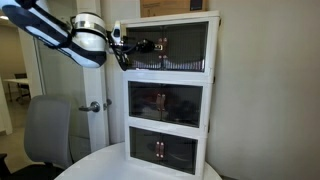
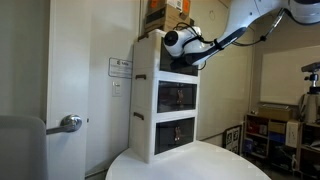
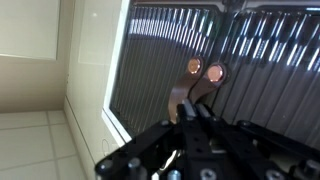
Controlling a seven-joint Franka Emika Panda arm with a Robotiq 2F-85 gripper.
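A white cabinet [image 1: 168, 128] of three stacked sections stands on a round white table, each section with dark double doors and copper-brown handles. My gripper [image 1: 157, 45] is at the top section, beside its pair of handles. In the wrist view, the two curved handles [image 3: 207, 82] meet the dark gripper at the middle of the ribbed doors [image 3: 160, 55]. The fingers look shut on a handle; which of the two is hard to tell, as the fingers cover the lower ends. The top doors appear closed. In exterior view 2, my arm [image 2: 185, 42] hides the handles.
Cardboard boxes [image 2: 168, 15] sit on top of the cabinet. A grey chair [image 1: 47, 130] and a door with a metal handle [image 1: 95, 106] are to its left. The table top [image 2: 190, 167] in front of the cabinet is bare.
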